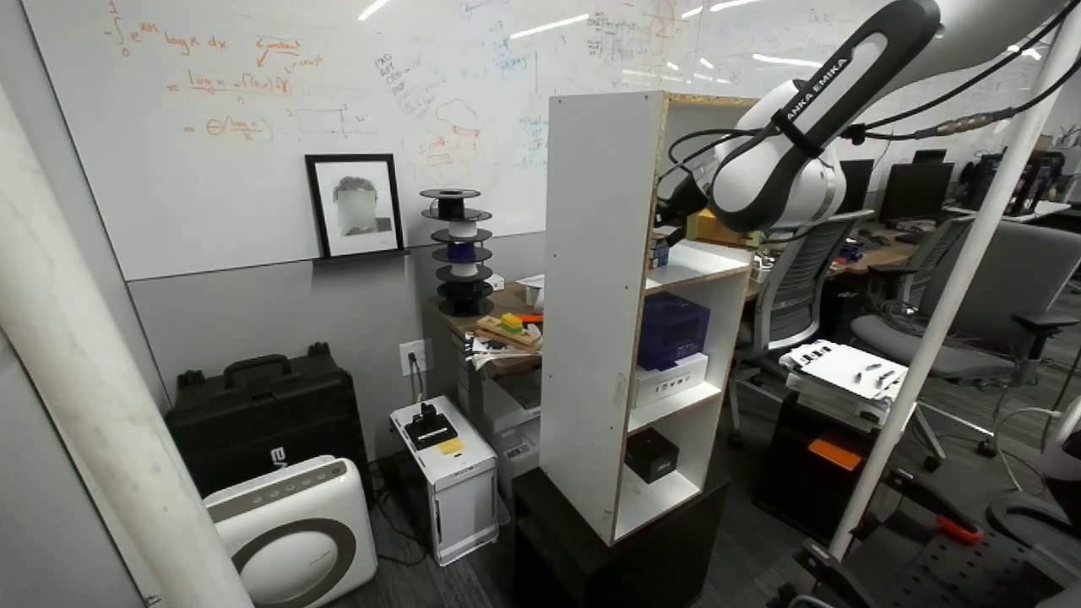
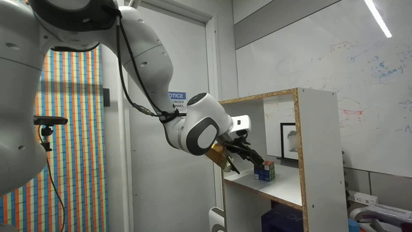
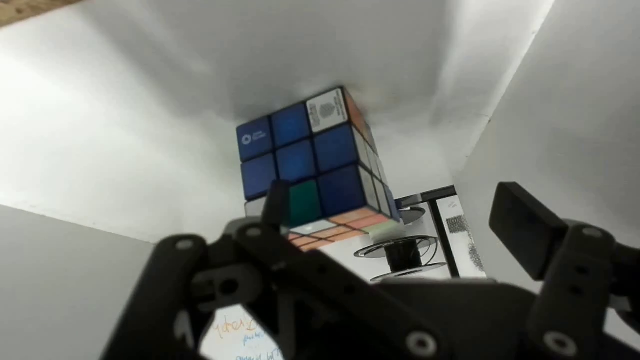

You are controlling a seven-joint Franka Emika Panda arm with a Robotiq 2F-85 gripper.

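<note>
A Rubik's cube [image 2: 264, 172] stands on the white top shelf [image 2: 284, 185] of the open bookcase. Its blue face, with one green and two white squares, shows in the wrist view, where the cube [image 3: 315, 150] covers the middle. My gripper [image 2: 248, 165] reaches into this compartment with its fingers wide apart. One finger [image 3: 277, 204] overlaps the cube's lower left part in the wrist view; the other finger [image 3: 522, 225] is well to the right of it. Whether the near finger touches the cube I cannot tell. In exterior view 1 the side panel partly hides cube and gripper.
The bookcase's side panel [image 2: 322, 154] and particleboard top edge [image 2: 258, 94] frame the compartment. Below sit a dark blue box [image 1: 673, 329] and a small black box [image 1: 651, 454]. A yellow camera mount [image 2: 217, 156] is on my wrist. Bare shelf surrounds the cube.
</note>
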